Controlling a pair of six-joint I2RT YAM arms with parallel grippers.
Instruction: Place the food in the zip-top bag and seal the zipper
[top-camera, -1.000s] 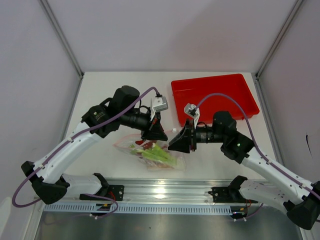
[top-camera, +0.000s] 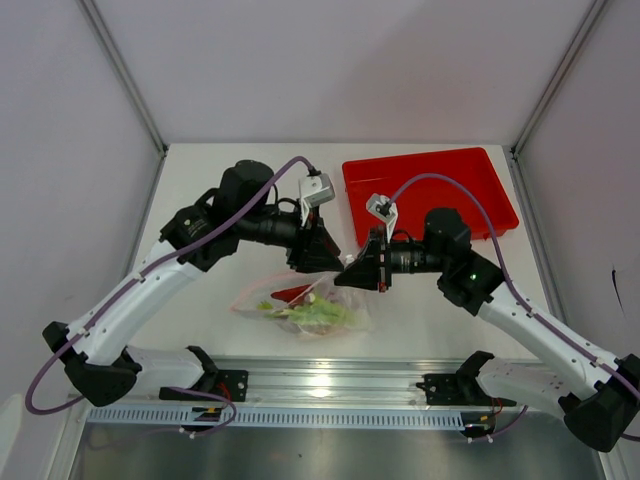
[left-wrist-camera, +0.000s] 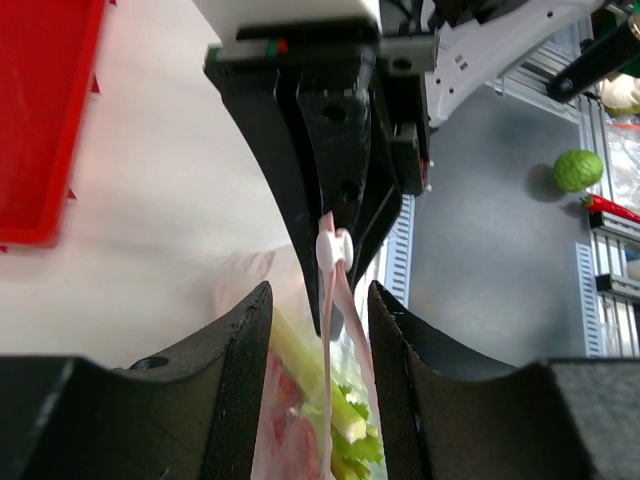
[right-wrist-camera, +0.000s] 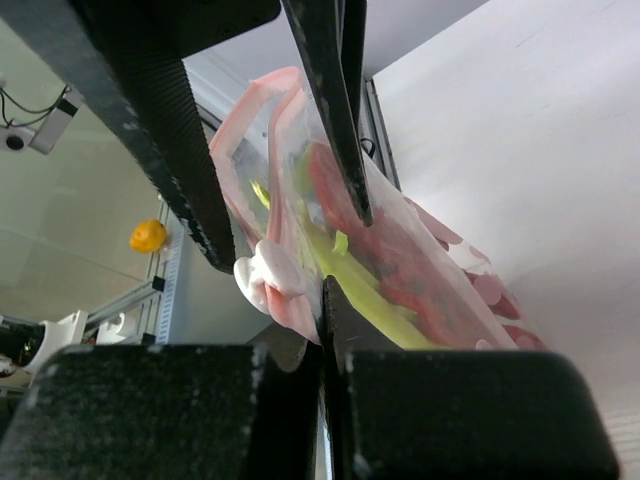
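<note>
The zip top bag (top-camera: 300, 310) holds greens and red food, as the top view shows; its pink-striped top rises to a white slider (left-wrist-camera: 335, 247). My right gripper (top-camera: 355, 268) is shut on the bag's top just by the slider (right-wrist-camera: 270, 285), seen between its fingers in the right wrist view. My left gripper (top-camera: 308, 256) is open just left of it, fingers on either side of the pink zipper strip in the left wrist view, apparently not closed on it. Red and yellow-green food (right-wrist-camera: 355, 270) shows through the clear plastic.
A red bin (top-camera: 430, 170) sits at the back right of the white table. The table is clear left of the bag. The metal rail (top-camera: 320, 370) runs along the front edge, below both arms.
My right gripper has moved slightly up and shut at the bag's top. My left gripper has opened and moved slightly up and back.
</note>
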